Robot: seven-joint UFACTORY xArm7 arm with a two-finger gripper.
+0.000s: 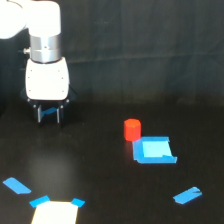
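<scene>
The white robot arm hangs at the left of the camera view, its dark gripper (48, 113) pointing down over the black surface, with two fingers spread apart and no object visible between them. A red cylinder (132, 129) stands upright right of the middle, just behind a pale square (155, 149) edged with blue tape. A yellowish-white square (55, 213) with blue tape at its corners lies at the bottom left, cut off by the frame's edge.
Loose blue tape strips lie at the left (17, 185) and right (187, 195). Another blue piece shows behind the gripper. The middle of the surface is clear, with a dark backdrop behind.
</scene>
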